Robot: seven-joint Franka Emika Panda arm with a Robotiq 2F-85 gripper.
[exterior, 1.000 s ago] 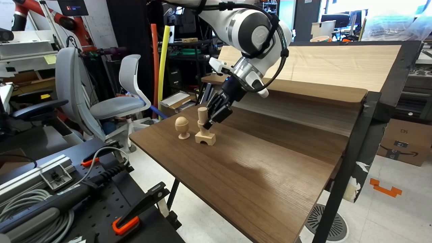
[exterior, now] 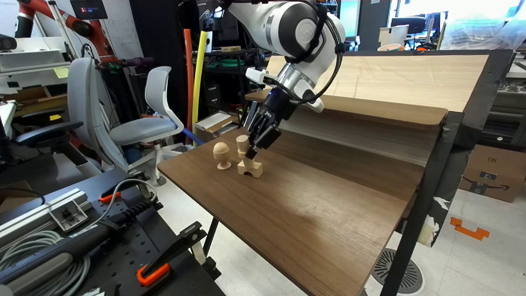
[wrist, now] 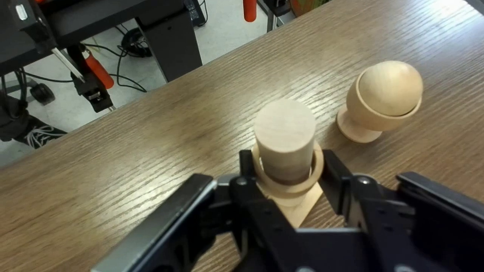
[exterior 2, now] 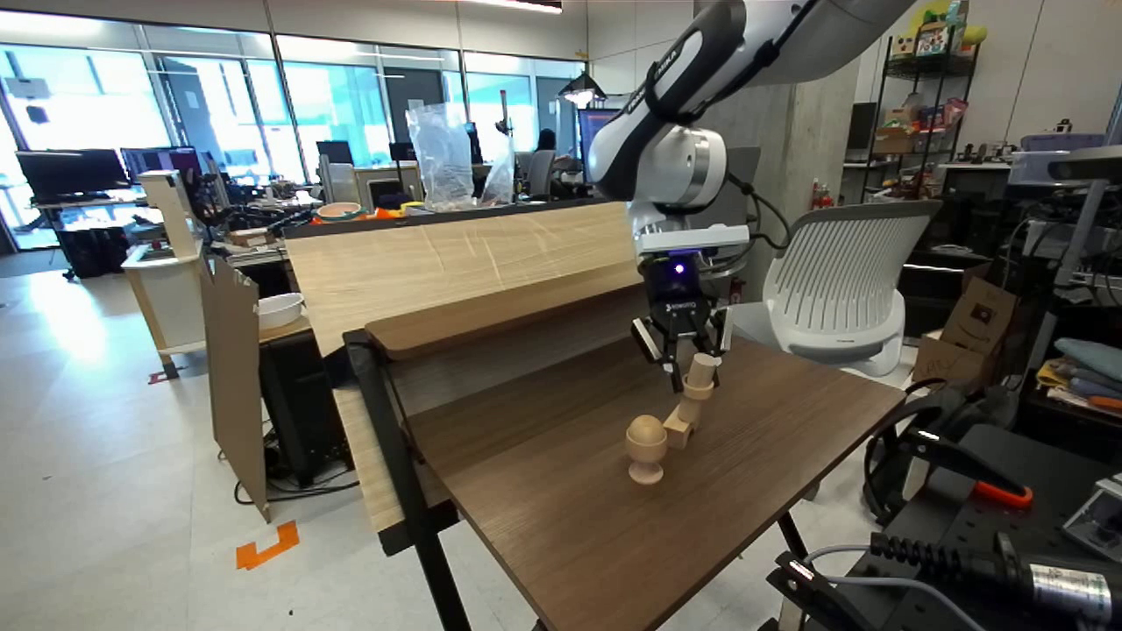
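Note:
My gripper is shut on a pale wooden cup (wrist: 319,168), one finger on each side of its rim. Standing inside that cup is a wooden cylinder (wrist: 284,129), its upper part above the rim. Cup and cylinder lean away from upright in both exterior views. Beneath them is a wooden arch block (exterior: 250,169), resting on the table; whether the cup's foot still touches it I cannot tell. A second wooden cup (exterior 2: 646,450) stands beside the block, holding a round wooden ball (wrist: 392,88).
The brown tabletop (exterior: 296,217) is bare over its middle and near part. A raised wooden shelf (exterior: 389,113) runs along the back. Past the table's edge stands a black workbench (exterior: 133,246) with clamps and cables.
My gripper has shifted slightly left in exterior view 1. The cup and cylinder, upright on the block a second ago, now tilt left at the top. Block and second cup have stayed put.

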